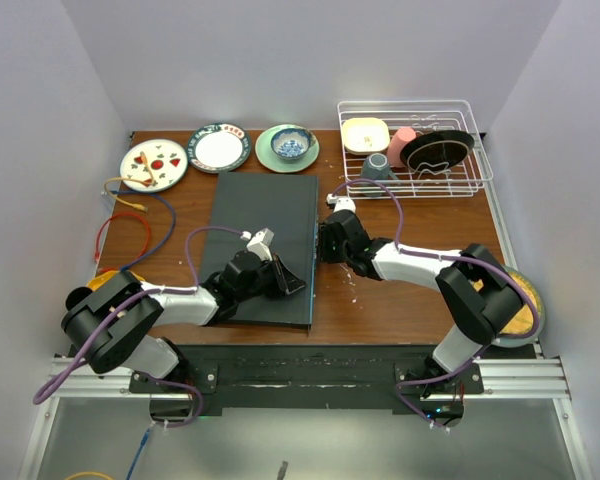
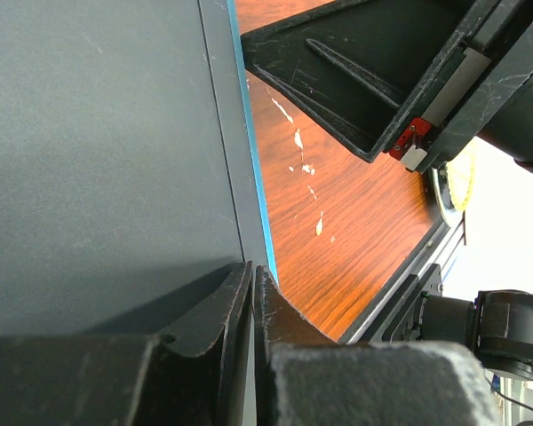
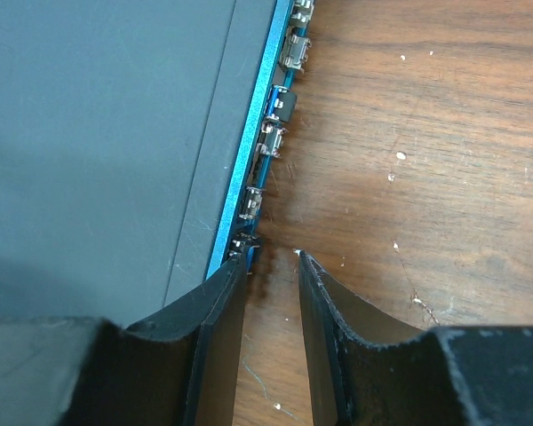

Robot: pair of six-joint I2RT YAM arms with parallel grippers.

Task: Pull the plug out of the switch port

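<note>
A large dark flat device point(image 1: 260, 200) with a blue edge lies on the wooden table. Along that edge, the right wrist view shows a row of small metal ports point(image 3: 271, 138) and dark connectors point(image 3: 284, 105); whether one is a plug, I cannot tell. My left gripper point(image 1: 292, 282) rests on the device's top near its right edge, fingertips together point(image 2: 253, 271); what lies between them is hidden. My right gripper point(image 1: 323, 245) is beside that edge, its fingertips point(image 3: 309, 271) apart, next to the lowest connector, with no object visibly held.
A dish rack point(image 1: 440, 182) stands at the back right, plates point(image 1: 218, 150) and a bowl along the back. Coloured cables point(image 1: 160, 225) lie on the left. The wood point(image 1: 400, 310) right of the device is clear.
</note>
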